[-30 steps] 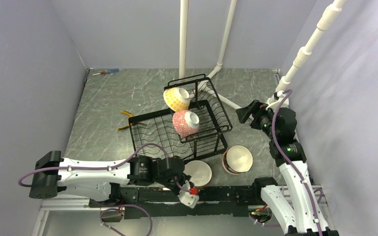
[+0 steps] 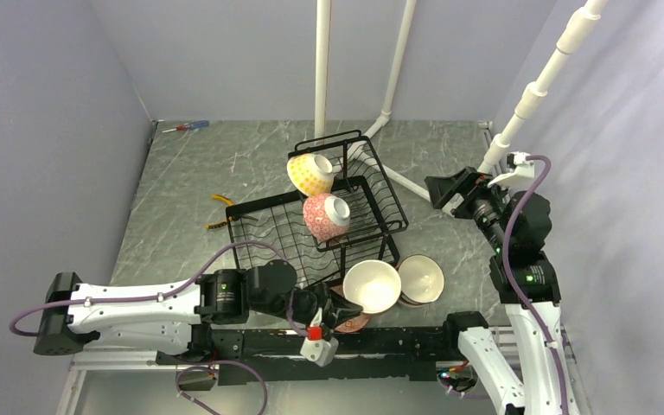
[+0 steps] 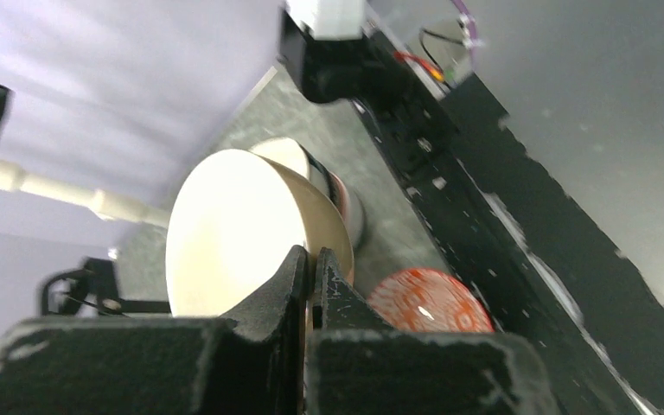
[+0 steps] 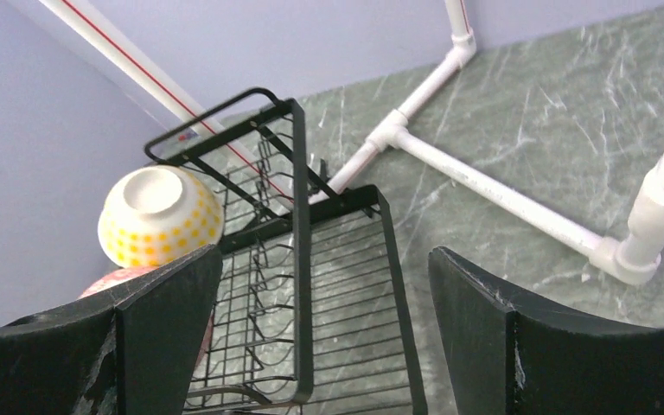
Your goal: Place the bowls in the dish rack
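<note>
My left gripper is shut on the rim of a white bowl [image 2: 372, 281], held at the near right corner of the dish rack [image 2: 259, 238]. A red-patterned bowl [image 3: 425, 303] lies below it. A stack of bowls [image 2: 422, 278] stands to the right. The rack holds a yellow-dotted bowl [image 2: 309, 171] and a pink-patterned bowl [image 2: 324, 220], both on their sides. My right gripper [image 2: 443, 194] is open, with nothing between its fingers, right of the rack.
White pipes [image 2: 527, 104] run along the back and right. Pliers [image 2: 220, 224] and a screwdriver [image 2: 186, 126] lie on the left of the counter [image 2: 164, 190], which is otherwise clear there.
The white bowl has come up and right in my left gripper, showing the red-patterned bowl beneath. My right arm has shifted right.
</note>
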